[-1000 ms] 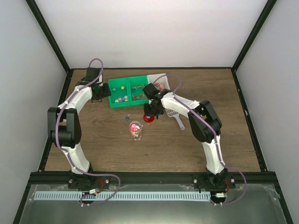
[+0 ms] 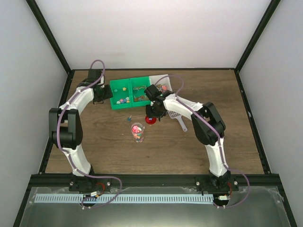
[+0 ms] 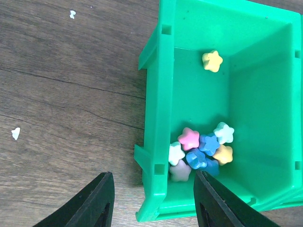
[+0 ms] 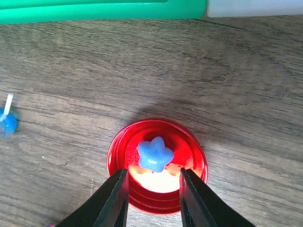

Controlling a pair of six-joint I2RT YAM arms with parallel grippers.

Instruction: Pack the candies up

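Observation:
In the right wrist view a blue star candy [image 4: 155, 154] lies in a shallow red round lid [image 4: 194, 156]. My right gripper is over the lid, its fingers apart at the candy's near side, nothing between them. A clear jar [image 2: 138, 132] of mixed candies stands in front of the bins. Several star candies, among them a pink one [image 3: 189, 138], rest in the left green bin [image 3: 163, 94]; a yellow star [image 3: 212, 61] sits apart from them. My left gripper hangs open and empty by that bin's left corner.
A second green bin [image 2: 131, 99] and a white bin [image 2: 168, 81] adjoin on the right, holding wrapped-looking items. A slotted white spatula [image 2: 182, 124] lies right of the lid, and a small blue item [image 4: 6, 124] left of it. The front table is clear.
The left arm has stayed put.

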